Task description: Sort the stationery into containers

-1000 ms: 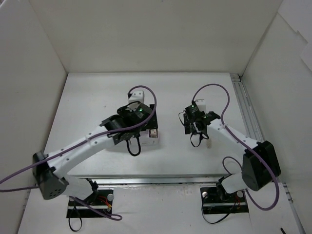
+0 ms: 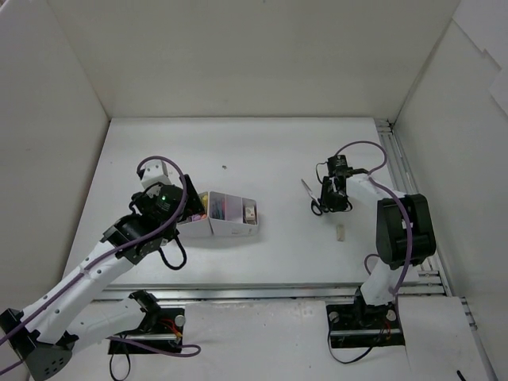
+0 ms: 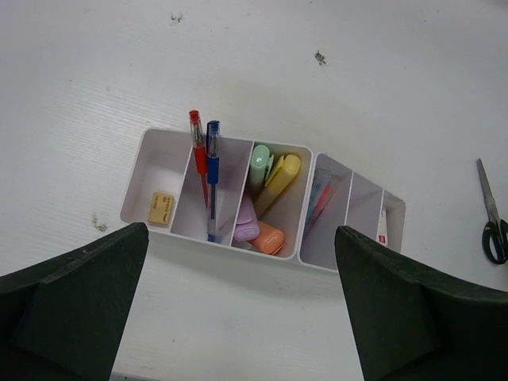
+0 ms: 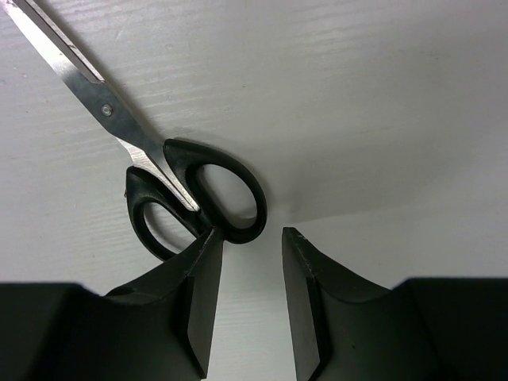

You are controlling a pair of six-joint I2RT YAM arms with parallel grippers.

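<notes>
The sectioned container (image 3: pixel 163 147) holds a small tan block (image 3: pixel 160 208), red and blue pens (image 3: pixel 213 163), capped highlighters (image 3: pixel 278 178) and other items; a second section (image 2: pixel 234 226) adjoins it on the right. My left gripper is open above the container, nothing between its fingers. Black-handled scissors (image 4: pixel 107 107) lie on the table right of the container. My right gripper is over the scissors' handles, part open, its left fingertip at the rim of a handle loop; whether it touches cannot be told.
A small light rectangular object (image 2: pixel 340 232) lies below the scissors on the right. The back and middle of the white table (image 2: pixel 262 151) are largely clear. Walls surround the workspace.
The left arm has swung left from over the container's right section, uncovering it. The right arm has shifted right, and the scissors' blades now show beside it in the top view.
</notes>
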